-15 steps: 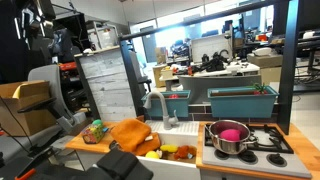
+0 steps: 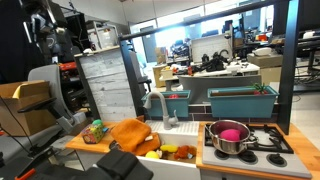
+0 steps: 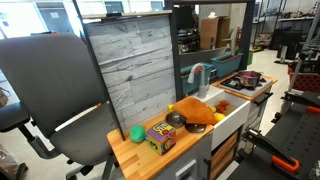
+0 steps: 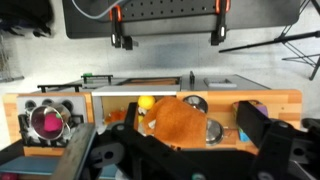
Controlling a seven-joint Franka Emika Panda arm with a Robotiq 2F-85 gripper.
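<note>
My gripper stands open high above the counter, its dark fingers (image 4: 108, 150) wide apart at the bottom of the wrist view and nothing held between them. Below it lies an orange cloth (image 4: 180, 122), crumpled on the wood beside the sink. A metal pot (image 2: 229, 137) with a pink thing (image 2: 230, 132) inside rests on the stove (image 2: 270, 150). Yellow, red and orange items (image 2: 178, 153) fill the sink. In exterior view 2, metal bowls (image 3: 176, 119), a colourful box (image 3: 160, 137) and a green object (image 3: 137, 133) share the counter's near end.
A faucet (image 2: 158, 104) rises behind the sink. Teal bins (image 2: 241, 105) line the back under a dark frame post (image 2: 285, 70). A grey wooden panel (image 3: 134, 75) stands along the counter. Office chairs (image 3: 60, 85) are close by, and open floor (image 4: 190, 55) lies in front.
At the upper left of exterior view 1, the arm's end has shifted slightly to the right and downward. The objects on the counter have stayed where they were.
</note>
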